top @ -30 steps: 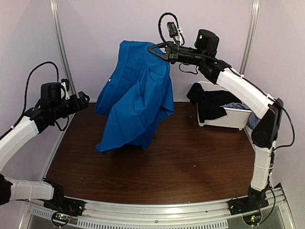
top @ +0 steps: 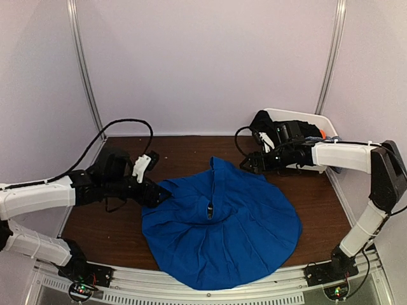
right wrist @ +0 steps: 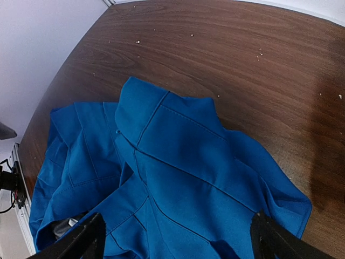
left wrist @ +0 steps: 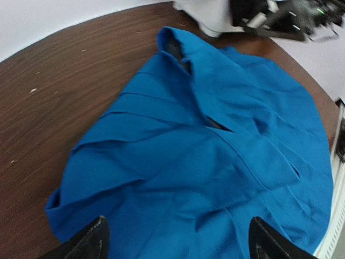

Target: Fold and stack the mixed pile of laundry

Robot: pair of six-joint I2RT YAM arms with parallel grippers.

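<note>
A large blue garment (top: 229, 241) lies crumpled and spread on the table, its front part reaching over the front edge, with a raised fold near the middle back. My left gripper (top: 152, 194) hangs over its left back edge, open; the left wrist view shows the cloth (left wrist: 161, 162) between and beyond the fingers. My right gripper (top: 251, 162) is over the garment's back right part, open, with nothing held; in the right wrist view the cloth (right wrist: 172, 156) lies beneath it, seams and folds showing.
A white bin (top: 308, 117) at the back right holds black and patterned laundry. Bare dark wood (top: 95, 235) shows on the left and along the back. Walls surround the table on the back and sides.
The blue garment, earlier held high by the right gripper, now lies on the table, let go. The right arm came down; the left moved right and toward the front, over the cloth.
</note>
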